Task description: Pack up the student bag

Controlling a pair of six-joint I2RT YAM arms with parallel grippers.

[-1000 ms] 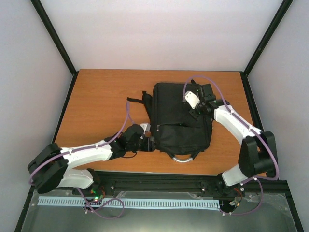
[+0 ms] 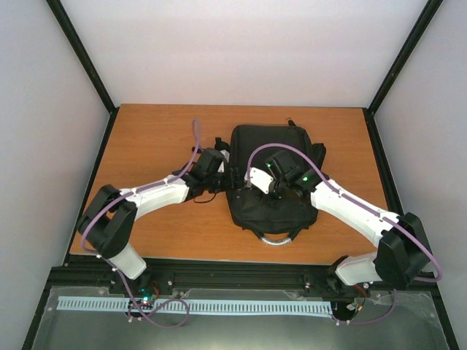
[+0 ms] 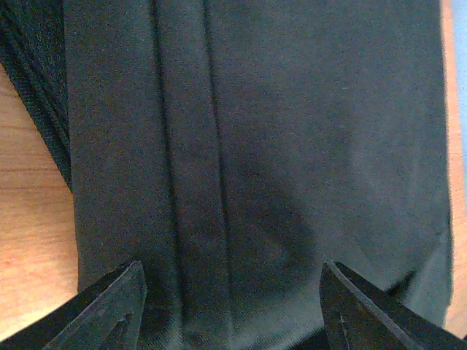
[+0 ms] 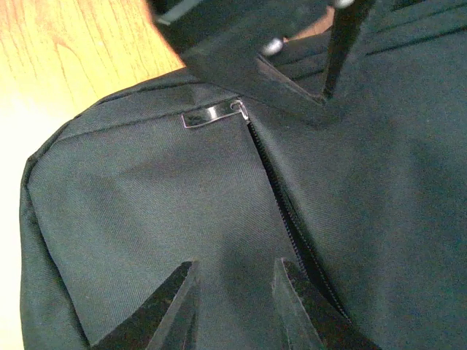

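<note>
A black student bag [image 2: 271, 142] lies flat on the table, its handle towards the front. My left gripper is open over the bag's left side, with only dark fabric [image 3: 248, 168] showing between its fingers. Above the middle of the bag is my right gripper. Its fingers stand a small gap apart with the bag's front behind them; whether they pinch any fabric I cannot tell. In the right wrist view, a zipper [image 4: 292, 226] runs down the bag to the right of the fingers, its metal pull [image 4: 211, 114] at the upper end.
The wooden table [image 2: 157, 135] is bare on the left and at the far right. The bag's grey handle [image 2: 276, 240] lies near the front edge. A dark part of the left arm [image 4: 248, 58] crosses the top of the right wrist view, close to the right gripper.
The left gripper has moved away from the front edge and slightly right, onto the bag's left side. The right gripper has come left and frontward from the bag's right side towards its middle.
</note>
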